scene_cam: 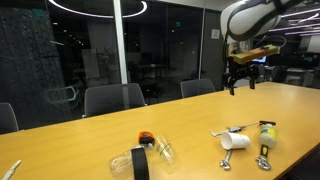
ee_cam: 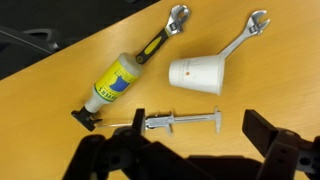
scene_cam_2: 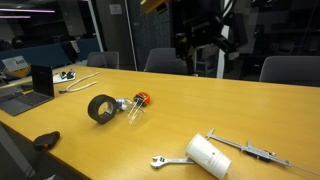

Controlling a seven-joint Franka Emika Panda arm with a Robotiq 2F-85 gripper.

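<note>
High above the right side of the table, my gripper [scene_cam: 242,90] hangs open with nothing between its fingers. In the wrist view its two dark fingers stand wide apart at the bottom edge. Below lie a white cup [ee_cam: 197,74] on its side, a yellow-labelled bottle [ee_cam: 117,78], a silver caliper [ee_cam: 180,120] and two wrenches. One wrench [ee_cam: 244,32] reaches out from beside the cup. Against the bottle's base rests the other, a dark-handled adjustable wrench [ee_cam: 165,33]. None of these touches the gripper.
Left of them on the table are a black tape roll [scene_cam_2: 101,109], a clear container [scene_cam: 122,164], and an orange-and-black item [scene_cam: 146,138]. A laptop [scene_cam_2: 42,88] stands at the far left in exterior view 2. Chairs line the far edge; the table's middle is open.
</note>
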